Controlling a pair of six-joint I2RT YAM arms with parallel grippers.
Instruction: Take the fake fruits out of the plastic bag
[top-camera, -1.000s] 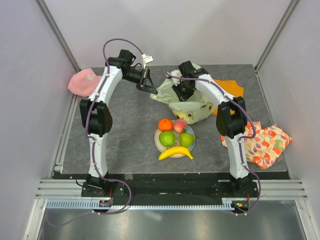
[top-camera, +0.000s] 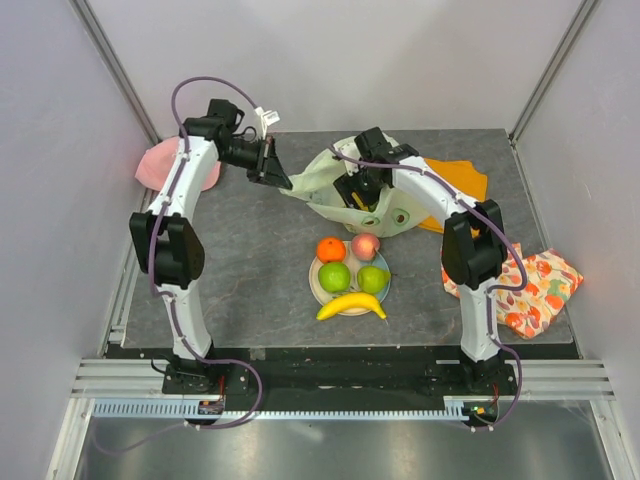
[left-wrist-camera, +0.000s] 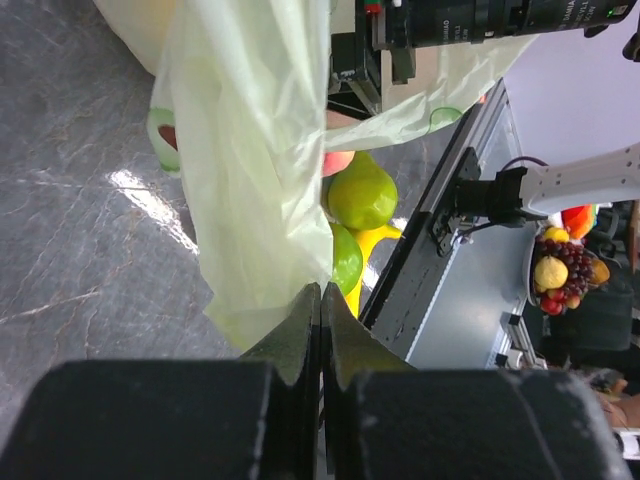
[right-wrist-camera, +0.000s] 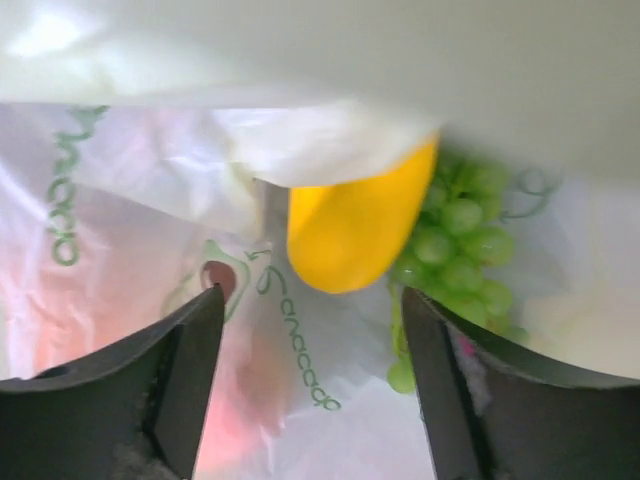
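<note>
The pale green plastic bag (top-camera: 322, 178) lies at the back of the table, its left edge drawn out and pinched by my left gripper (top-camera: 289, 186). In the left wrist view the bag's hanging film (left-wrist-camera: 240, 170) runs down to the shut fingertips. My right gripper (top-camera: 362, 196) is inside the bag's mouth, its fingers (right-wrist-camera: 190, 370) spread apart with nothing between them. Beyond them, in the right wrist view, lie a yellow-orange fruit (right-wrist-camera: 350, 235) and green grapes (right-wrist-camera: 460, 245), partly covered by bag film.
In front of the bag a plate (top-camera: 314, 289) holds an orange (top-camera: 331, 249), a peach (top-camera: 365, 246), green fruits (top-camera: 335, 277) and a banana (top-camera: 350, 304). An orange cloth (top-camera: 460, 178) and a patterned cloth (top-camera: 540, 290) lie right, a pink one (top-camera: 160, 163) left. The table's left middle is clear.
My left gripper has moved left, stretching the bag's edge along. The bag has drawn back from the plate. Fruit inside the bag now shows in the top view, where film blocked it.
</note>
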